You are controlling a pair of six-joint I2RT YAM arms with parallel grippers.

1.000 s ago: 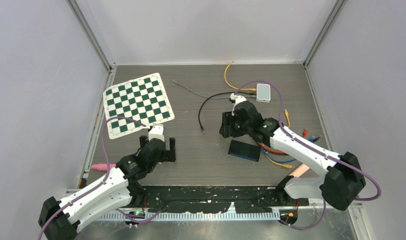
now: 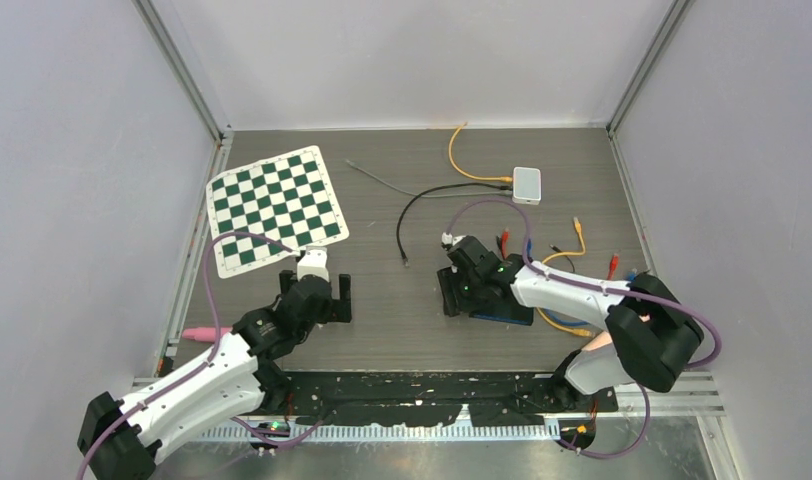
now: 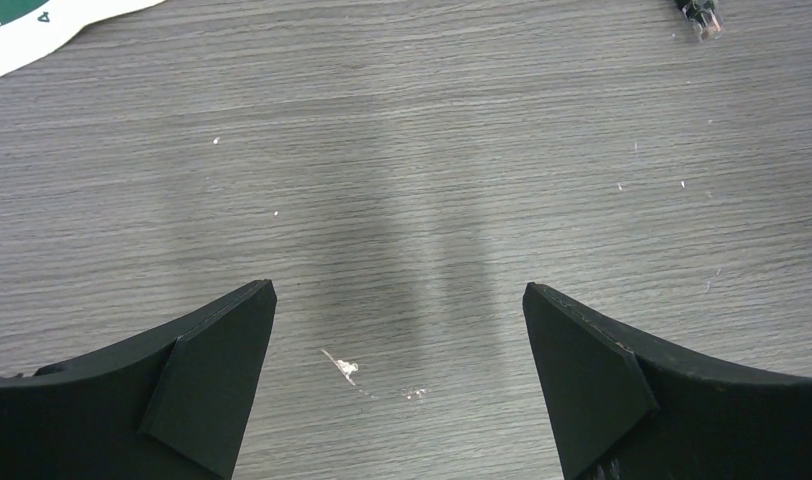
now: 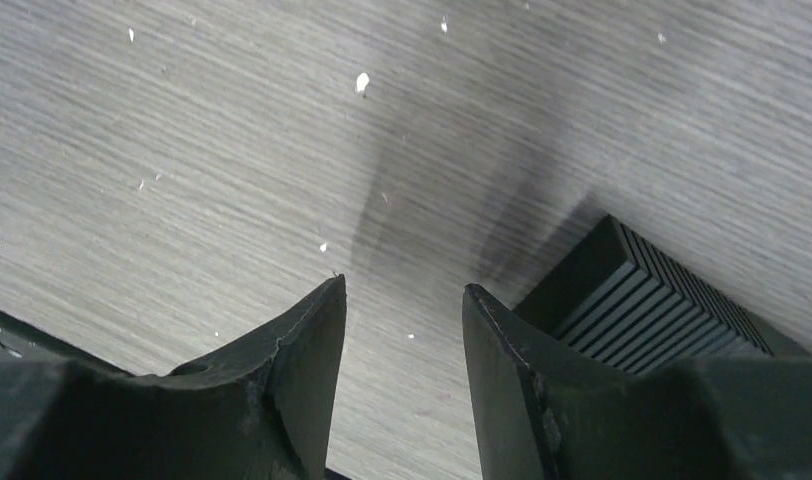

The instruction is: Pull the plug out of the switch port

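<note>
A black box with a blue edge, likely the switch, lies right of centre, mostly under my right arm, beside several coloured cables. Its ports and the plugs in them are hidden from above. In the right wrist view a ribbed black box corner shows just outside the right-hand finger. My right gripper is low over bare table at the box's left, fingers part open with a clear gap and nothing inside. Over the left of the table my left gripper stands open and empty.
A white box with yellow, grey and black cables sits at the back. The checkerboard lies back left, a pink-handled tool front left. Bare table spreads between the arms.
Over the last second my right gripper came down toward the viewer and went slightly left. The blue-edged box and its nearby cables have slid a little right. The left arm is still.
</note>
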